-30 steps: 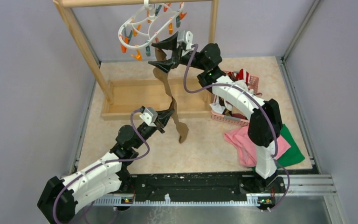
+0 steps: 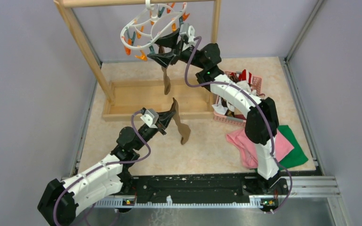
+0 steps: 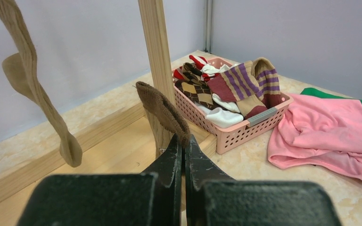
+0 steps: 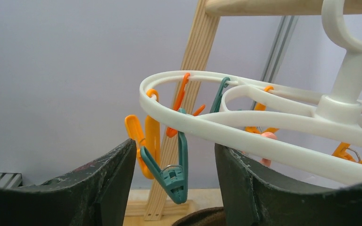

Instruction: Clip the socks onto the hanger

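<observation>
A brown sock (image 3: 162,110) is pinched in my left gripper, which is shut on it; its long end (image 2: 183,129) dangles over the table. A second brown sock (image 2: 167,82) hangs under the white round hanger (image 2: 134,45); its upper end is hidden by my right gripper in the top view, and only a brown edge (image 4: 202,217) shows low in the right wrist view. My right gripper is part open at the hanger's rim, its fingers (image 4: 115,172) standing apart on either side of a teal clip (image 4: 173,176). What holds the second sock's top cannot be told.
Orange and teal clips (image 2: 128,45) line the hanger, which hangs from a wooden frame (image 2: 82,44). A pink basket (image 2: 228,120) of socks stands right of the frame. Pink cloth (image 3: 318,134) and green cloth lie front right. The table's front middle is clear.
My right gripper's fingers have come closer together. The second sock has swung up and left, clear of the sock in my left gripper. The hanger has shifted slightly right. My left arm is still.
</observation>
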